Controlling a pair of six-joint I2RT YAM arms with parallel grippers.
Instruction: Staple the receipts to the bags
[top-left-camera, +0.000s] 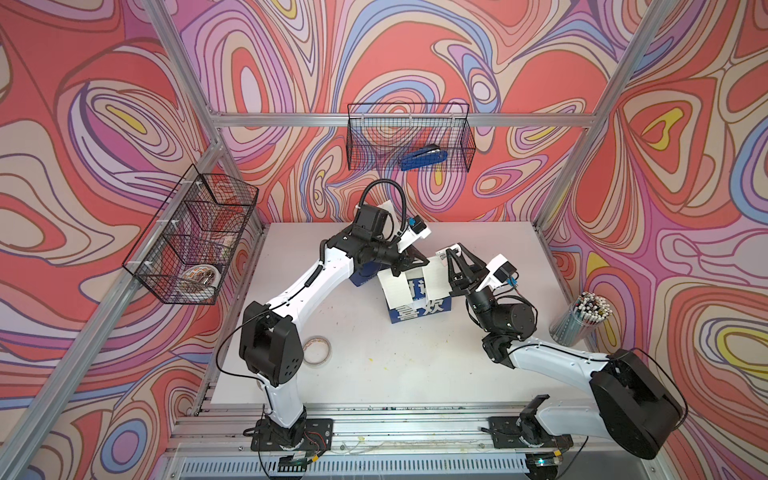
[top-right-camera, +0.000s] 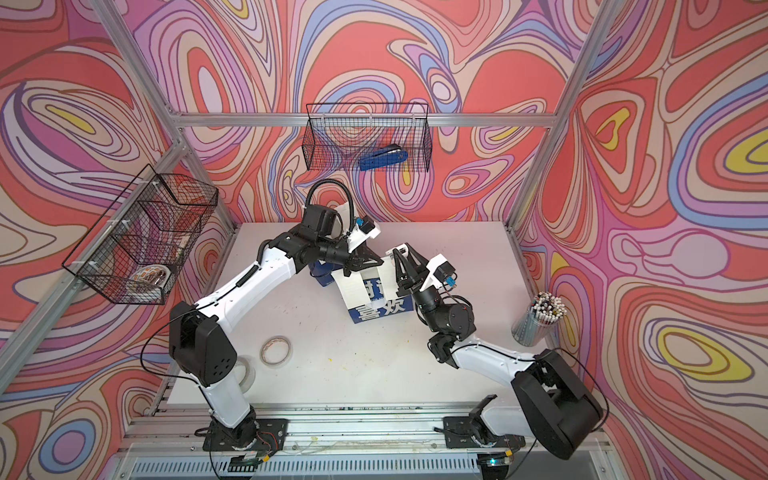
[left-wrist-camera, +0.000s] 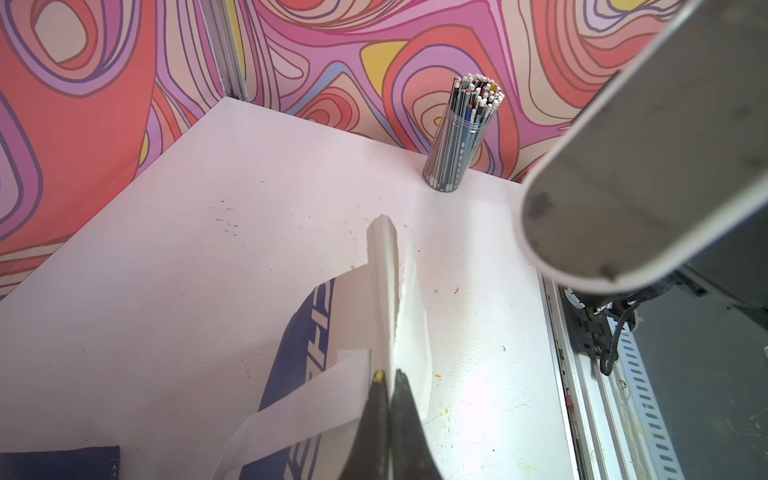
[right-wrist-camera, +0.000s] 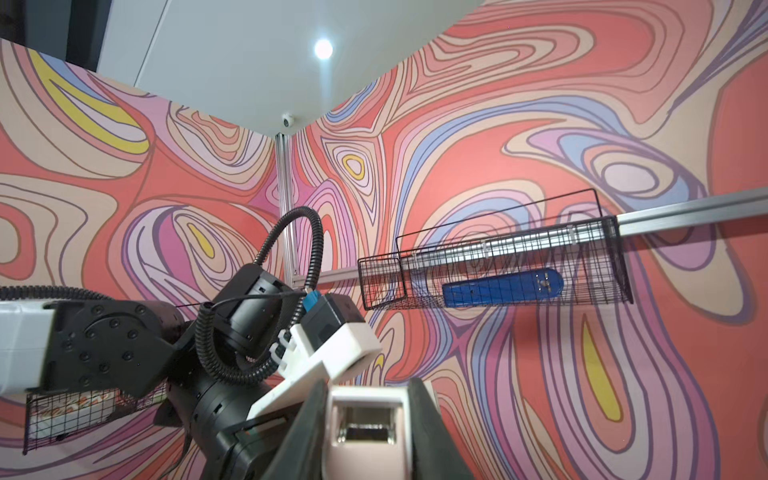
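A blue and white paper bag (top-left-camera: 420, 306) with large white characters stands mid-table, its top folded flat. My left gripper is shut on the bag's thin top edge. A white paper strip, likely a receipt (left-wrist-camera: 304, 408), lies against the bag beside those fingers. My right gripper (top-left-camera: 454, 272) is at the bag's upper right corner, shut on a small pale pink and white stapler (right-wrist-camera: 368, 460). Whether the stapler's mouth straddles the bag's edge cannot be made out. Part of another blue bag (top-left-camera: 365, 274) shows behind the left arm.
Tape roll (top-left-camera: 317, 350) lies front left. A cup of pencils (top-left-camera: 580, 318) stands at the right edge. Wire baskets hang behind and at left; the back basket (top-left-camera: 410, 132) holds a blue object (top-left-camera: 424, 157). The front middle of the table is clear.
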